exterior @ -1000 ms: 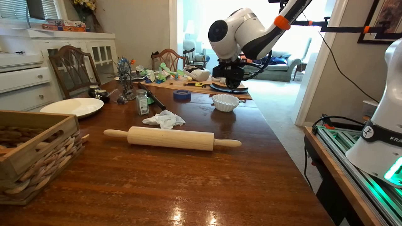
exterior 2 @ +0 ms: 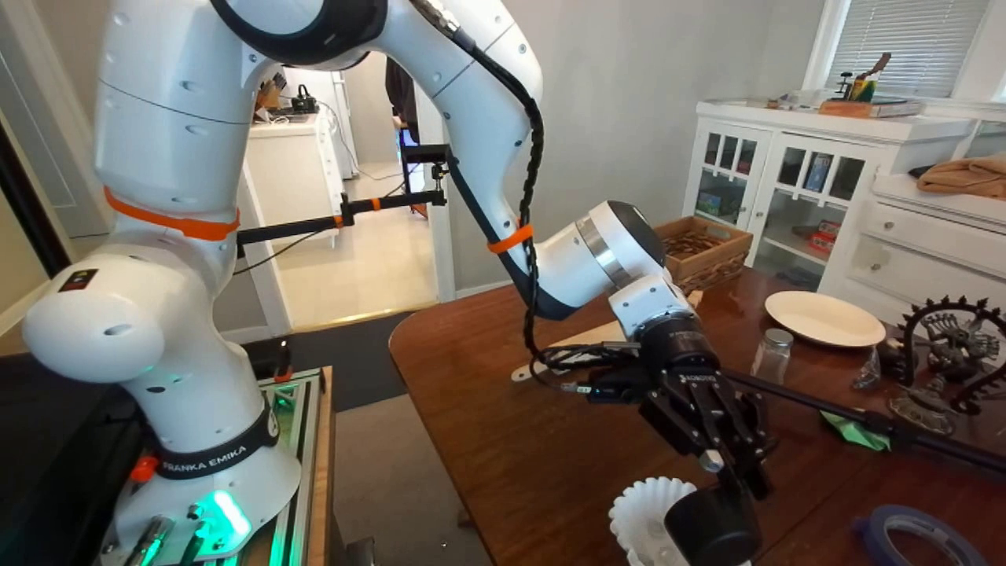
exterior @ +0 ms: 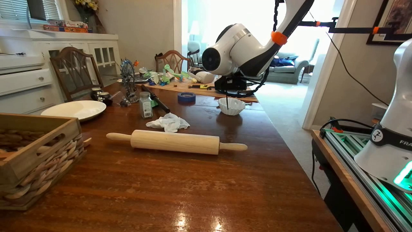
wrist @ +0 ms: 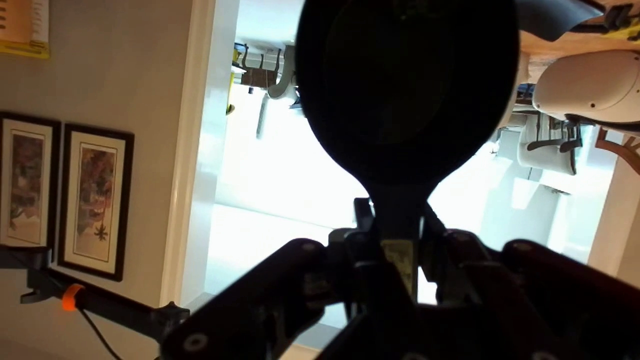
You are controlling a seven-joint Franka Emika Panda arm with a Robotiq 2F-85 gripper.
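My gripper [exterior 2: 731,462] is shut on a black ladle-like utensil [exterior 2: 714,528], whose rounded head hangs beyond the fingertips. Against the bright doorway in the wrist view, the utensil [wrist: 408,90] is a dark outline, its neck pinched between my fingers. A white fluted bowl [exterior: 230,107] stands upright near the table's right edge. In exterior view 2, the utensil's head overlaps the right side of this bowl [exterior 2: 644,514]; whether they touch, I cannot tell. The bowl's inside is partly hidden there.
A wooden rolling pin [exterior: 175,142] and crumpled white tissue [exterior: 170,123] lie mid-table. Blue tape [exterior: 186,97], a glass jar [exterior: 145,105] and a white plate [exterior: 77,110] are farther back. A wicker-sided crate [exterior: 46,166] occupies the left; the front is clear.
My arm has come lower and shifted left in exterior view 1, with the wrist turned. The gripper now hangs just above and behind the bowl. The table objects nearby have stayed put.
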